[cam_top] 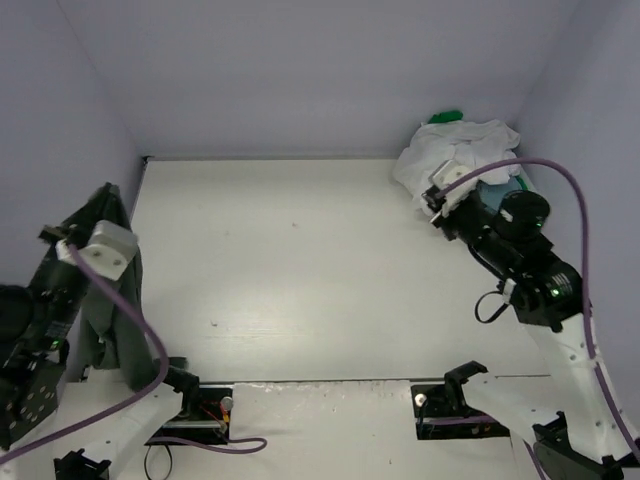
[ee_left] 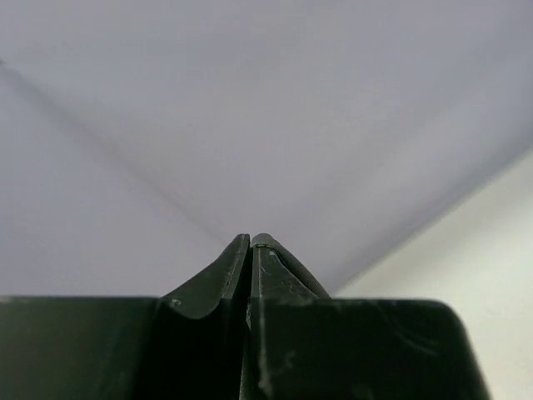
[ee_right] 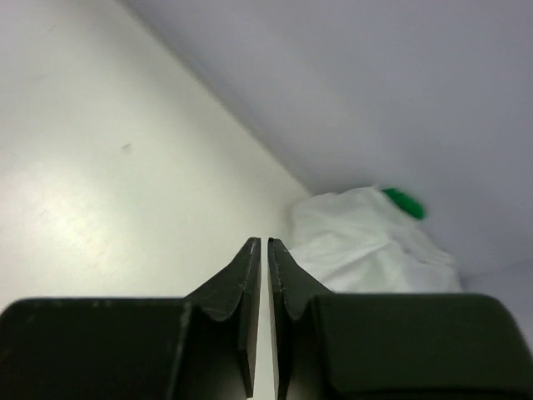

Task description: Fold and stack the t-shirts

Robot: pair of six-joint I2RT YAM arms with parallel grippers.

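Observation:
A dark green T-shirt [cam_top: 118, 330] hangs at the left edge, draped from my left gripper [cam_top: 75, 230], which is shut on it. In the left wrist view a little dark cloth shows at the fingertips [ee_left: 237, 258]. My right gripper [cam_top: 435, 205] is raised at the back right, near the bin of garments; in the right wrist view its fingers [ee_right: 241, 283] are almost together, with only a narrow gap and nothing visible held.
A bin at the back right holds white cloth [cam_top: 450, 145], blue cloth and a green item [cam_top: 445, 116]. The white table [cam_top: 290, 260] is bare in the middle. Walls close it at back and sides.

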